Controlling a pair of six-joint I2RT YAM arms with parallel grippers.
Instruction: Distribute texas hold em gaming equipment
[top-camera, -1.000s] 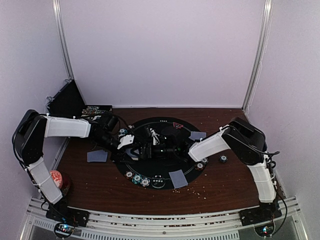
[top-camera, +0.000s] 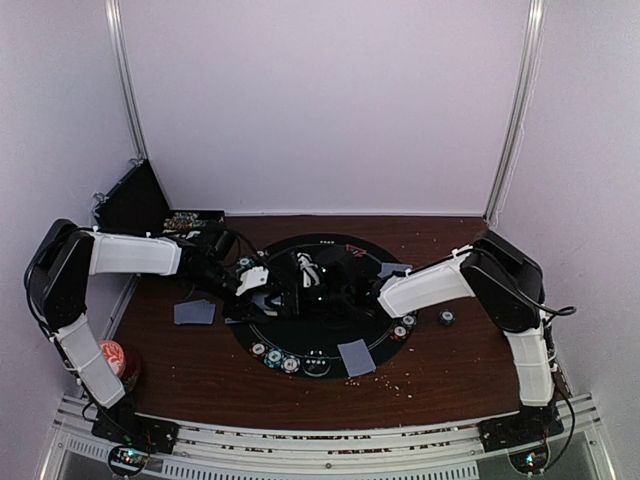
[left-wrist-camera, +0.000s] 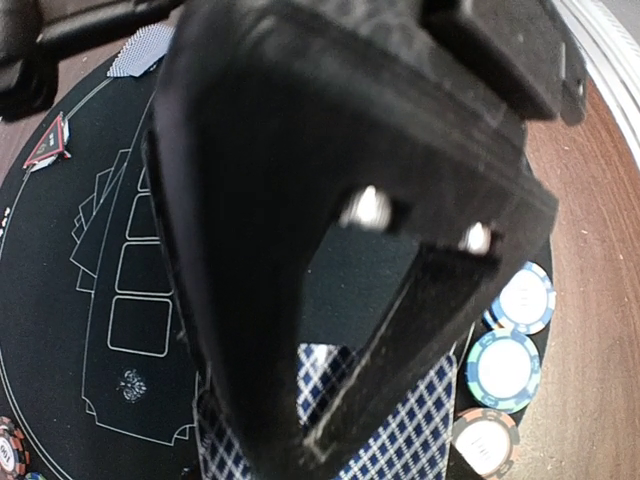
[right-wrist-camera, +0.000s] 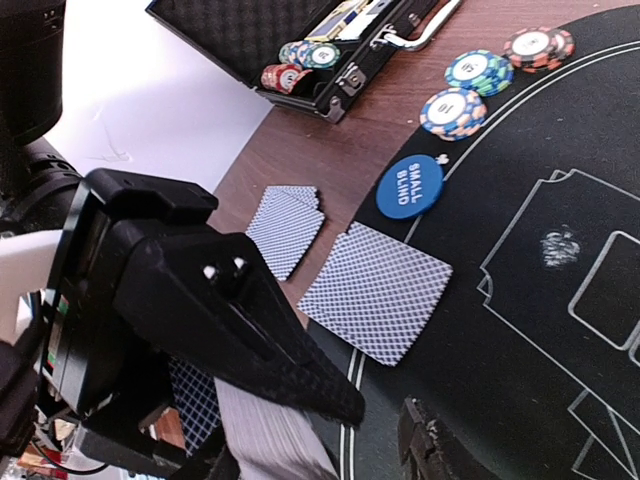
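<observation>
A deck of blue-patterned cards is held in my left gripper, over the left part of the black poker mat. In the right wrist view the deck's pale edge shows below the left gripper's black finger. My right gripper is part open right at the deck, its fingers low in that view. Across the left wrist view, black parts of the right gripper cover much of the deck. Whether a single card is pinched cannot be told.
Face-down cards lie at the mat's front, back right and left, with more on the table. Chip stacks and a blue small blind button line the edge. An open chip case stands back left.
My right arm has shifted slightly, its gripper staying close against the left one and now covering more of the mat's middle. The left arm has moved slightly toward the back with the deck.
</observation>
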